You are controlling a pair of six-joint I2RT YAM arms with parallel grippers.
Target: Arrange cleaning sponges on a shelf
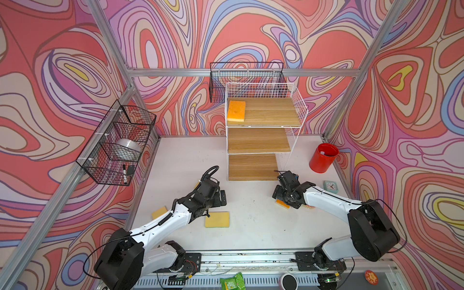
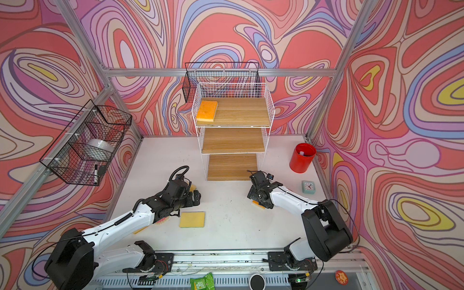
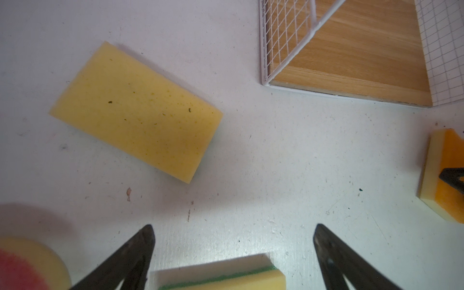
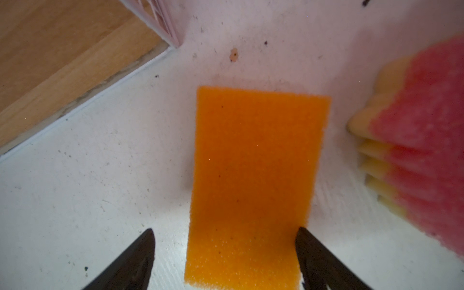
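An orange sponge (image 4: pixel 251 183) lies on the table just in front of the shelf; my right gripper is low over it, part open, its fingers at either side of the sponge's near end. A pink-and-yellow wavy sponge (image 4: pixel 415 135) is beside it. My left gripper stands open and empty above the left table, with a yellow sponge (image 3: pixel 135 111) beyond it and others around it. Another yellow sponge (image 1: pixel 217 219) lies near the front. An orange sponge (image 1: pixel 236 110) sits at the left of the top shelf (image 1: pixel 270 111); the lower two levels look empty.
A red bucket (image 1: pixel 322 159) and a small clock (image 1: pixel 330 186) stand at the right. Wire baskets (image 1: pixel 111 149) hang on the left and back frames. The table's centre in front of the shelf is clear.
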